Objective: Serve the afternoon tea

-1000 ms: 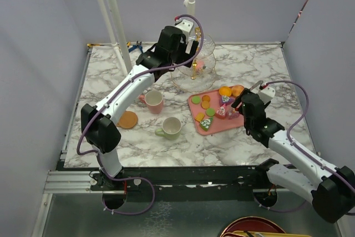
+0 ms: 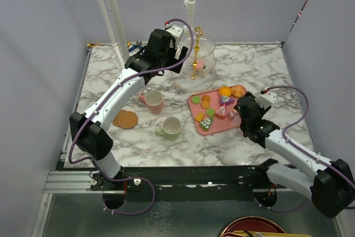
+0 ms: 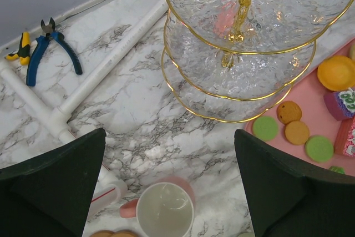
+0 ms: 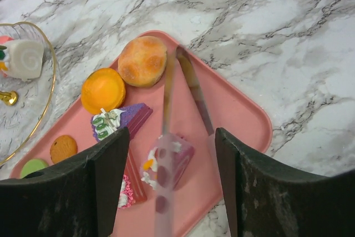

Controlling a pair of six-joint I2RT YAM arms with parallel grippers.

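A pink tray (image 2: 197, 126) holds pastries, including an orange bun (image 4: 141, 62) and cake slices (image 4: 119, 123). Behind it stands a clear, gold-rimmed tiered stand (image 3: 238, 92) with pastry on it. My left gripper (image 2: 180, 59) hangs open over the stand's left side, empty in its wrist view (image 3: 169, 148). My right gripper is open low over the tray's right part, cake between and beyond its fingers; pale, translucent elongated shapes there are unclear.
A pink mug (image 2: 154, 104), green mug (image 2: 172, 129) and round coasters (image 2: 127, 119) sit left of the tray. White pipes (image 3: 111, 59) and pliers (image 3: 72, 54) lie at the back left. Marble right of the tray is clear.
My left gripper has shifted left and slightly down in the top view. My right gripper has moved slightly right and down compared with about a second ago.
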